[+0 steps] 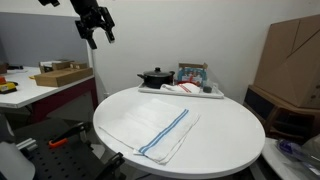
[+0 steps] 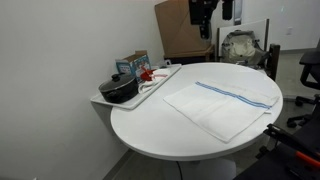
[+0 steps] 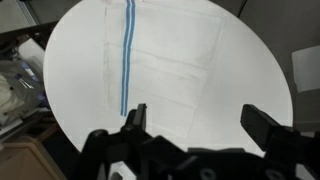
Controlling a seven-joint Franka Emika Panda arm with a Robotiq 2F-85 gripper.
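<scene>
A white cloth with blue stripes lies spread flat on the round white table. From above, the wrist view shows the same cloth with its blue band on the left. High over the table my gripper stands open, well clear of the cloth. Its two fingers are spread wide in the wrist view, with nothing but tabletop and the cloth's edge far below between them.
A white tray at the table's edge holds a black lidded pot, a box and small items. Cardboard boxes stand on a side table at left. The table's right side is bare in exterior view 1.
</scene>
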